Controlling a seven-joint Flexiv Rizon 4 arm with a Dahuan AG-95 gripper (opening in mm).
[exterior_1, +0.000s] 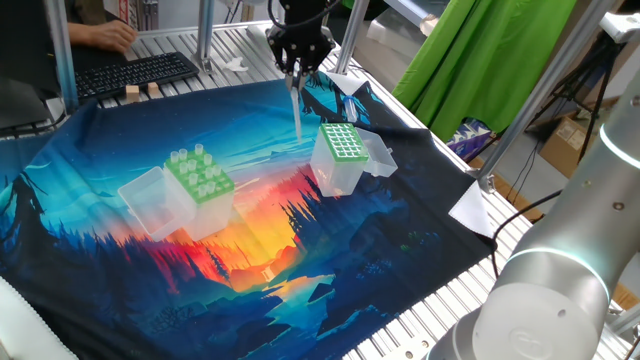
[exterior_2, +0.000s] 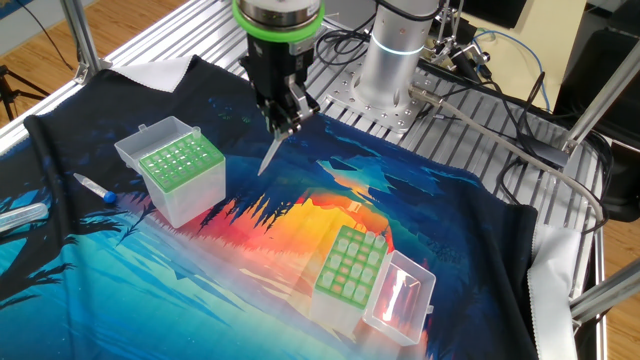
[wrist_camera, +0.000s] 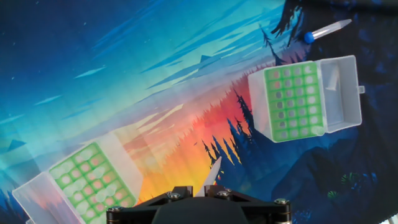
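My gripper (exterior_2: 281, 132) is shut on a slender clear pipette tip (exterior_2: 270, 156), which points down at a slant above the cloth. In the wrist view the tip (wrist_camera: 214, 172) sticks out past the fingers. One open tip box (exterior_1: 337, 174) has a green rack (exterior_1: 344, 142) whose holes look mostly empty. The other open box (exterior_1: 208, 216) carries several clear tips (exterior_1: 200, 172) standing up from its green rack. In exterior view 2 the held tip is in the air to the right of the mostly empty box (exterior_2: 190, 196), apart from both boxes.
A blue-capped tube (exterior_2: 96, 188) lies on the cloth beyond the mostly empty box. The boxes' clear lids (exterior_2: 402, 298) hang open on their outer sides. Bare patterned cloth (exterior_2: 250, 250) lies between the boxes. A person's hand (exterior_1: 115, 36) is at a keyboard (exterior_1: 135, 75).
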